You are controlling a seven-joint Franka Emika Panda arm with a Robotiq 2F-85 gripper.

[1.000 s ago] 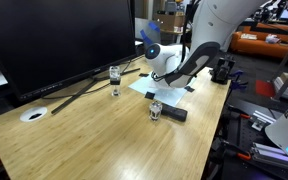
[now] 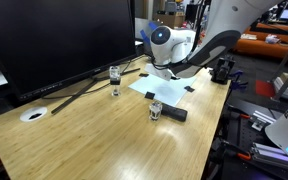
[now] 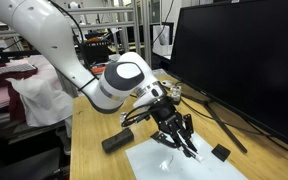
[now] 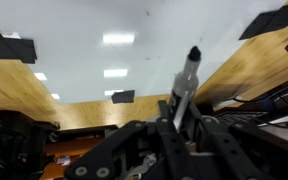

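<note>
My gripper is shut on a slim pale marker [image 4: 189,72] with a dark tip, which points out over the white sheet [image 4: 74,60]. In exterior view 2 the gripper [image 3: 182,138] hangs low over the sheet [image 3: 219,168], fingers tilted downward. Whether the tip touches the surface cannot be made out. Black patches [image 4: 122,97] sit at the sheet's edges. From exterior view 1 the arm [image 2: 165,44] is above the far part of the sheet [image 2: 164,98], its fingers too small to read. No clear writing shows on the sheet.
A black block [image 2: 171,114] lies in front of the sheet, with a small clear-and-white container [image 2: 155,109] beside it. Another such container [image 2: 115,76] stands near the large black monitor [image 2: 64,45]. The wooden table's left side is open.
Over the last second the arm has risen and drawn back across the sheet, away from the black block. The block and the containers stay where they were.
</note>
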